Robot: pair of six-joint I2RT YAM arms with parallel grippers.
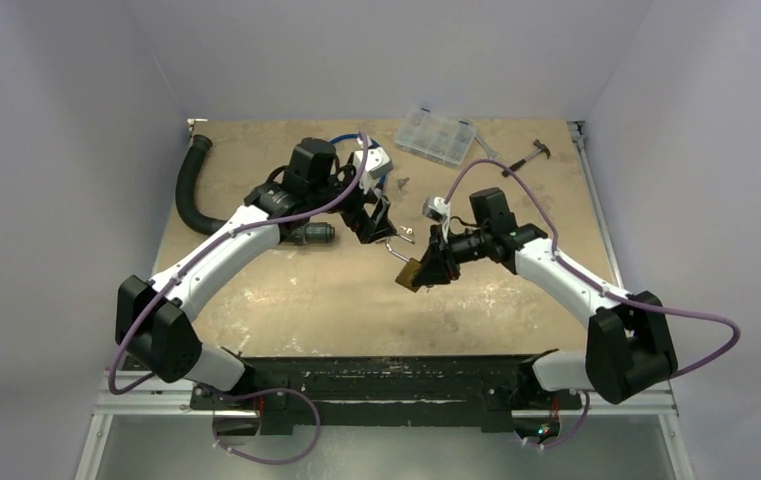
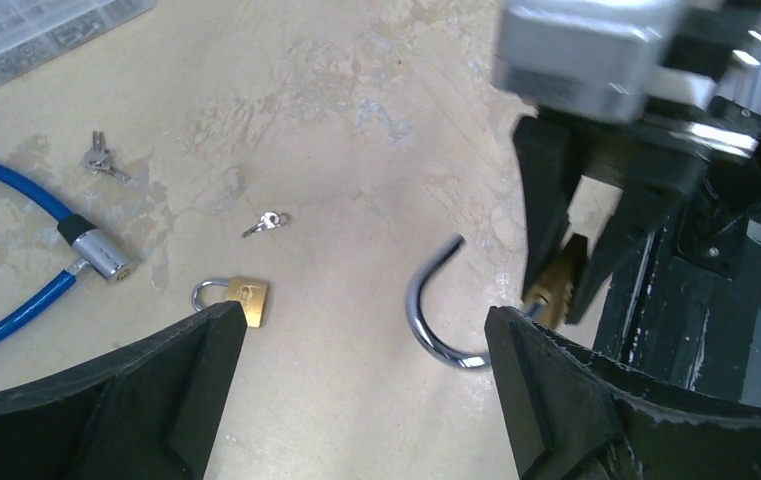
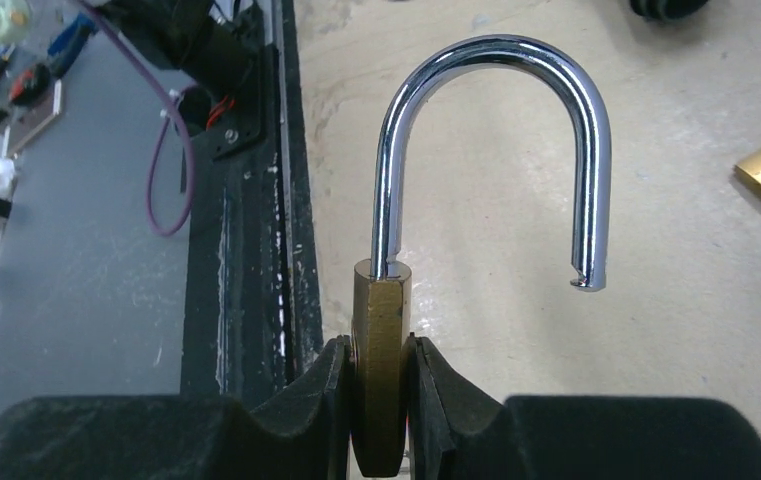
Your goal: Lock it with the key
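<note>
A large brass padlock [image 1: 409,275] is held above the table, my right gripper shut on its body. Its steel shackle [image 3: 396,150] stands open; the free end hangs clear, turned to the side of the body. Left of it, my left gripper [image 1: 386,232] is open and empty, the shackle [image 2: 418,315] showing beyond its fingers. On the table lie small keys [image 2: 268,221] and another bunch of keys [image 2: 101,155]. I cannot tell whether a key sits in the held padlock, as its lower end is largely hidden.
A smaller brass padlock [image 2: 248,298] lies on the table, and a blue cable lock [image 2: 101,250] is behind it. At the back are a clear parts box [image 1: 436,136] and a hammer [image 1: 529,157]. A black hose [image 1: 193,190] curves on the left. The front table is clear.
</note>
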